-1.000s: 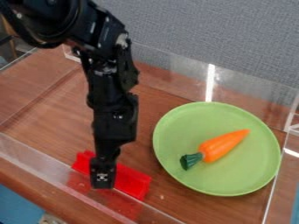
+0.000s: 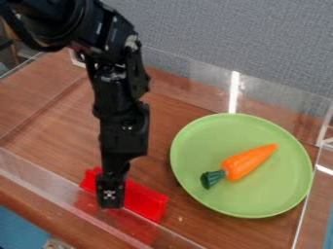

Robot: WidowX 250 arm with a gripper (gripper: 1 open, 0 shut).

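Note:
My black gripper (image 2: 112,191) points down at a red rectangular block (image 2: 146,202) lying on the wooden table at the lower left, near the clear front wall. The gripper's tip is low over the block's left part and hides some of it. Whether its fingers stand apart or together is hard to see. To the right, an orange toy carrot (image 2: 247,159) with a green top lies on a round green plate (image 2: 260,202).
Clear low walls edge the wooden table (image 2: 46,117) at the back, front and right. Bare wood lies to the left of the arm. A grey textured panel (image 2: 235,39) stands behind.

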